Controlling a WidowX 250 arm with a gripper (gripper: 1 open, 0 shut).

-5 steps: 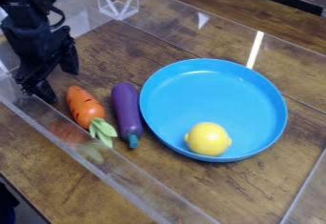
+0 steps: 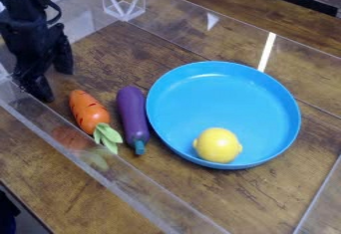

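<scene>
My black gripper is at the upper left, open, its fingers pointing down beside the clear wall, left of and above the orange carrot. The carrot lies on the wooden surface with its pale green top toward the front. A purple eggplant lies just right of it. A blue plate fills much of the right side, with a yellow lemon on its front part.
Clear low walls surround the wooden work area. Bare wood shows behind the plate and in front of the vegetables.
My gripper has shifted slightly to the left. The vegetables, lemon and plate have not moved.
</scene>
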